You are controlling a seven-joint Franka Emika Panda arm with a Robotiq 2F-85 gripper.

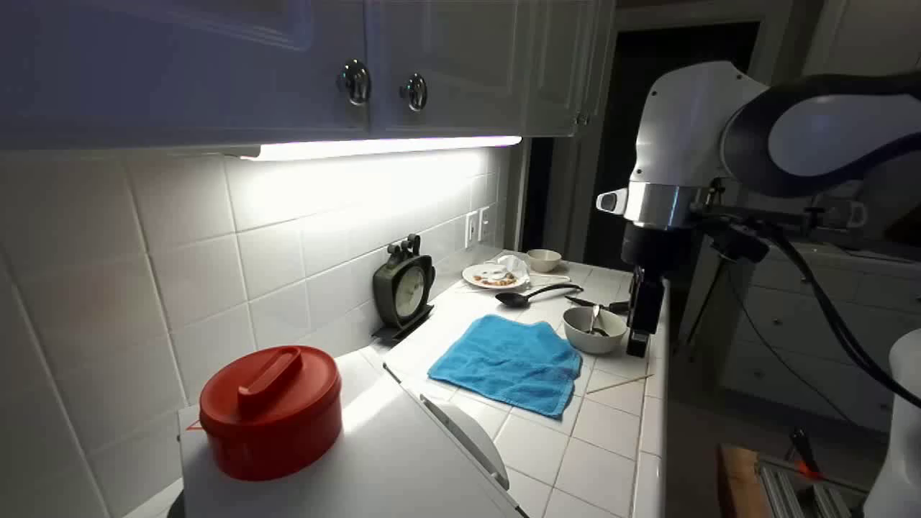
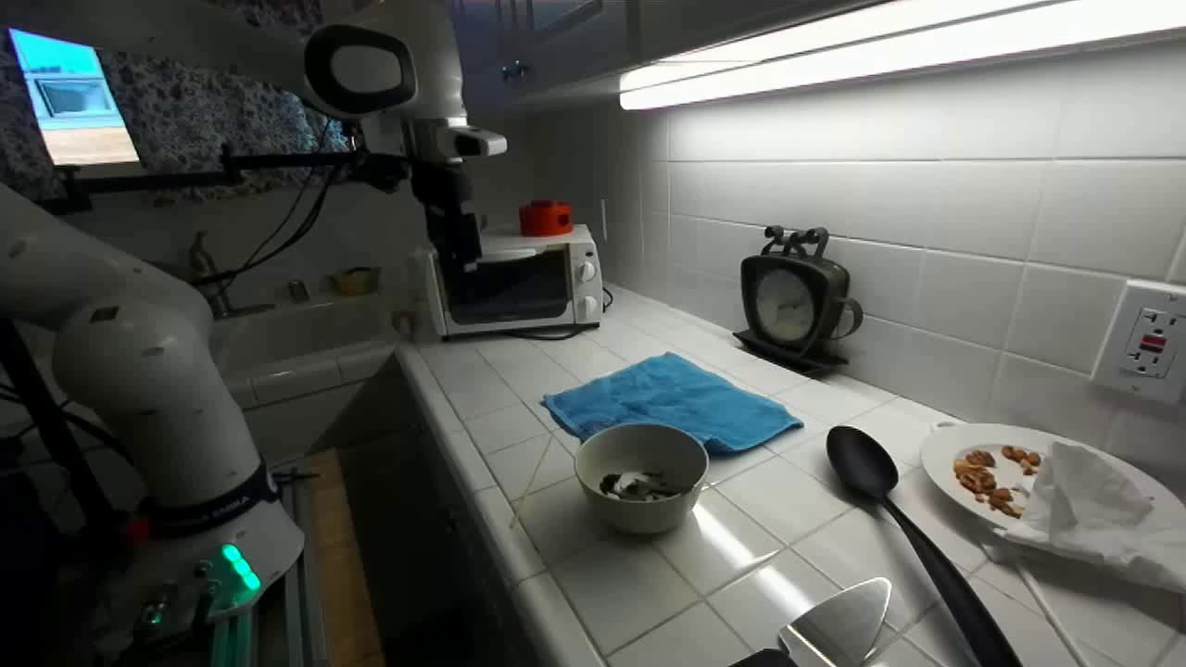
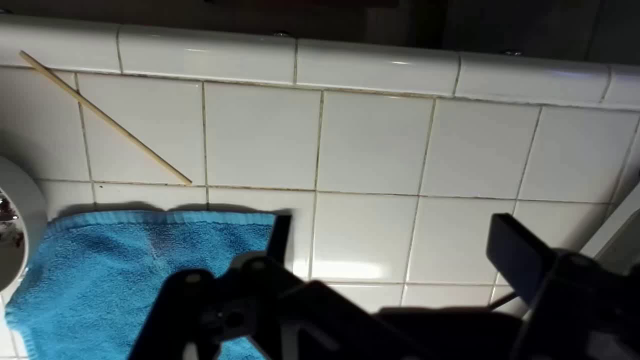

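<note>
My gripper is open above the white tiled counter, with nothing between its two black fingers; bare tile shows through the gap. A blue towel (image 3: pixel 132 270) lies spread on the counter, partly under the left finger in the wrist view. Close to the towel's edge rests a thin wooden stick (image 3: pixel 111 122), lying slantwise on the tiles. A bowl (image 2: pixel 642 478) with dark and white bits and a utensil inside stands beside the towel. In exterior view 1 the gripper (image 1: pixel 639 350) appears near the counter's front edge, well above the surface.
A white toaster oven (image 2: pixel 517 283) carries a red lidded pot (image 1: pixel 272 410). Against the wall stands a dark clock-like scale (image 1: pixel 406 289). A black spoon (image 2: pixel 862 461), a server (image 2: pixel 841 622) and a plate of nuts (image 2: pixel 945 445) occupy the far end. Tiles between towel and oven are clear.
</note>
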